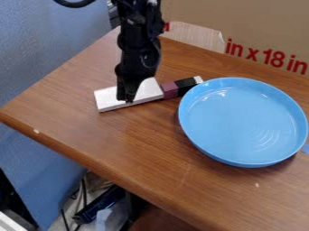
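The black gripper (128, 92) points down onto a flat white block (108, 99) near the middle of the wooden table (85, 126); whether its fingers are open or shut is hard to make out. A short dark and maroon piece (180, 87) lies just right of the white block, angled up toward the back. A round light blue plate (241, 122) sits on the right side of the table, beside that piece.
A cardboard box (248, 27) with red print stands at the back. Blue fabric (42, 54) is beyond the table's left edge, with clutter below the front left. The table's front and left areas are clear.
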